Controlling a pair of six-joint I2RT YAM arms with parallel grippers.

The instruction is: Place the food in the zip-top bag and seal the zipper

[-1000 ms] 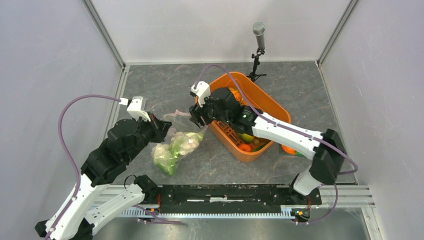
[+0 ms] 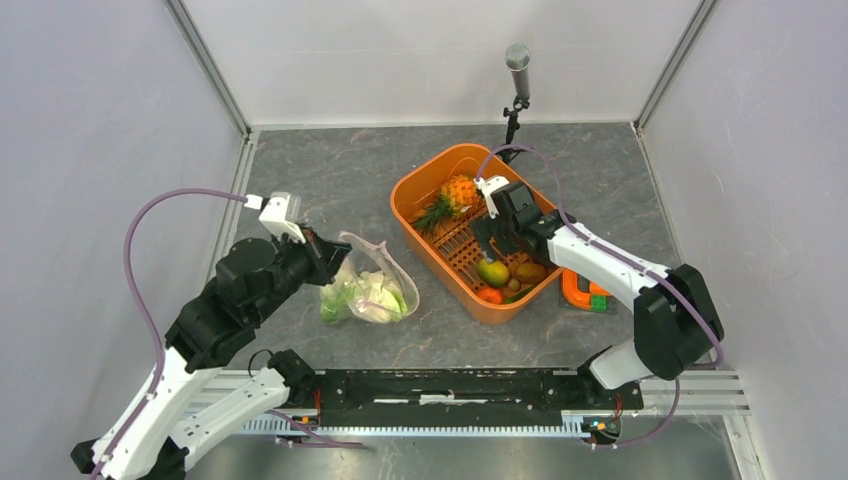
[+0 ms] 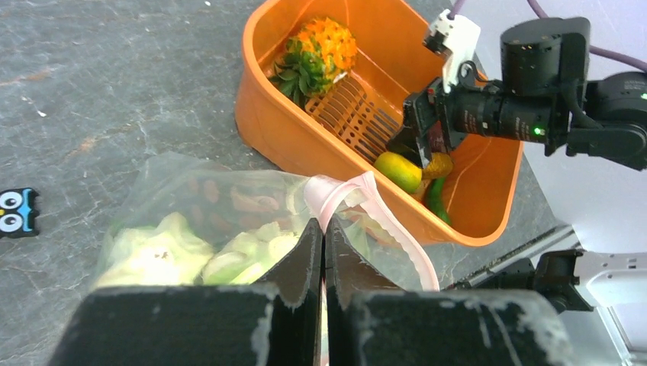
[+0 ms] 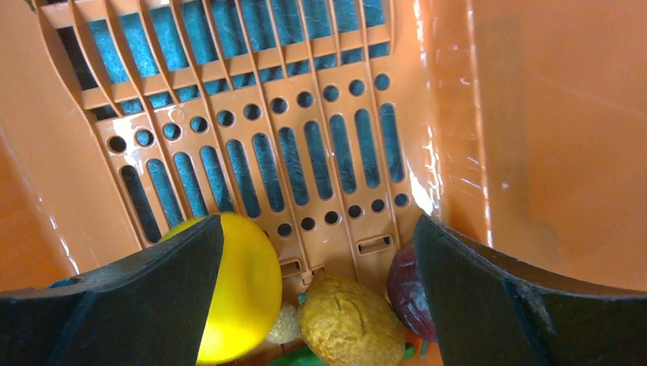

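The clear zip top bag (image 3: 191,187), its mouth edged in pink, holds pale green and white vegetables (image 2: 376,297). My left gripper is shut on the bag's rim, and the mouth gapes beside it. Inside the orange basket (image 2: 424,262), my right gripper hangs open with nothing between its fingers. Below it in the right wrist view lie a yellow fruit (image 4: 243,290) by the left finger, a brown potato-like item (image 4: 351,324) in the middle and a dark purple item (image 4: 410,293), partly hidden by the right finger.
A pineapple (image 2: 460,192) lies at the basket's far end. Red and green items sit at its near end. An orange object (image 2: 574,290) stands right of the basket, and a microphone stand (image 2: 516,95) behind it. An owl-shaped piece (image 3: 18,212) lies left of the bag on open table.
My right gripper has moved right, away from the bag's mouth, and down into the basket. The bag has shifted and its mouth now faces more toward the basket. The left arm has barely moved.
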